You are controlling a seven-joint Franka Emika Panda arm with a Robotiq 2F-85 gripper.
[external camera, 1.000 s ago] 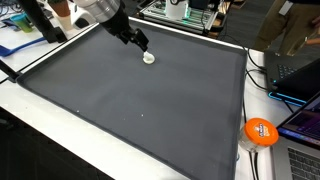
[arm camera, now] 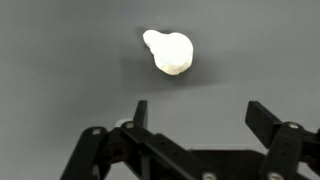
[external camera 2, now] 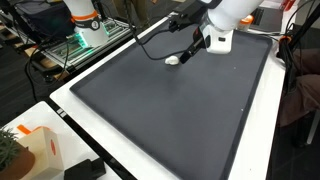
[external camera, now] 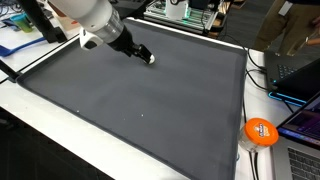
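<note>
A small white object [arm camera: 170,51], rounded with a short nub on one side, lies on the dark grey board. The wrist view has it near the top, beyond the fingertips and not between them. My gripper is open, its two black fingers wide apart with bare board between. In exterior view 1 the gripper [external camera: 143,56] is just beside the white object [external camera: 151,60] and partly covers it. From exterior view 2, the white object [external camera 2: 172,60] shows next to the dark gripper [external camera 2: 190,52].
Most of the grey board [external camera: 170,105] is clear. An orange-lidded container [external camera: 260,133] and a laptop [external camera: 300,150] are off its right side. Another robot arm base [external camera 2: 90,25] stands beyond the board in exterior view 2.
The arm and gripper have moved right and toward the near side in exterior view 1, closer to the white object, now partly covering it. The object appears not to have moved.
</note>
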